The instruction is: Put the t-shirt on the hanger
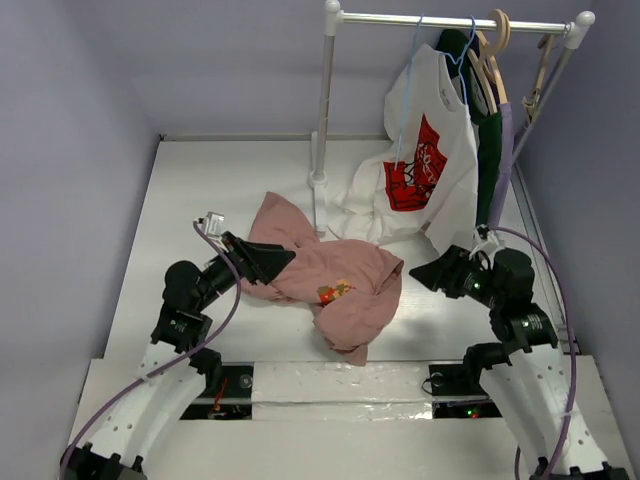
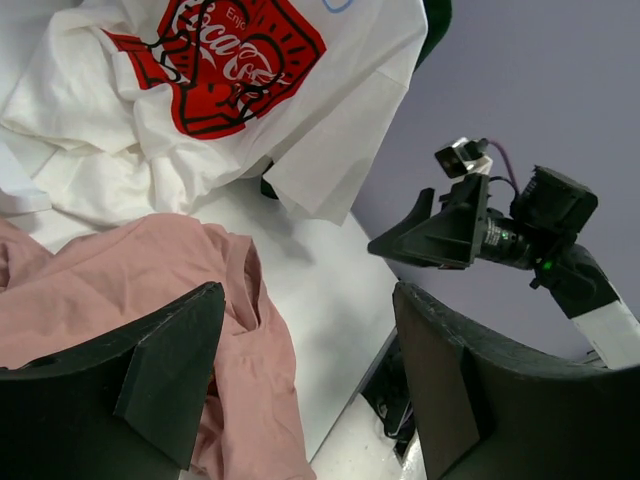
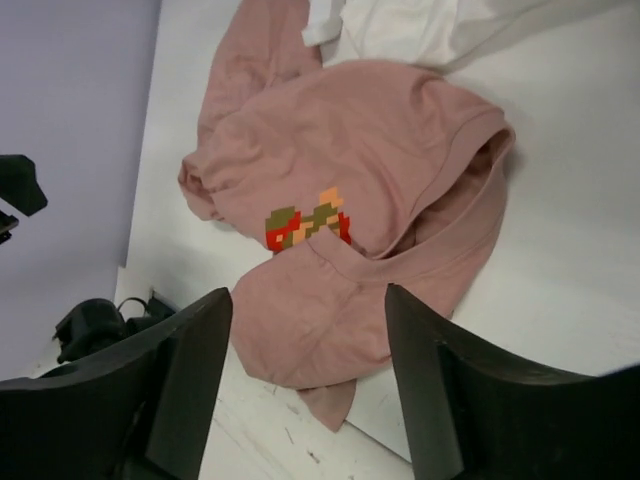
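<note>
A pink t-shirt (image 1: 335, 272) lies crumpled on the white table, with a small colourful pixel print (image 3: 308, 219) showing in its folds. Its collar or hem opening (image 3: 450, 205) faces right in the right wrist view. My left gripper is open above the shirt's left part, nothing between its fingers. Off the shirt's right side, my right gripper also stands open and empty. From the rail hangs a thin blue hanger (image 1: 408, 95), seen nearly edge-on, in front of a white shirt with a red print (image 1: 425, 165).
The metal rack's rail (image 1: 400, 19) spans the back, its left post (image 1: 323, 120) ending beside the pink shirt. Wooden hangers (image 1: 499, 30) with a green garment (image 1: 489, 165) and a purple garment (image 1: 503, 170) crowd the right. Bare table (image 1: 215, 165) lies at the left.
</note>
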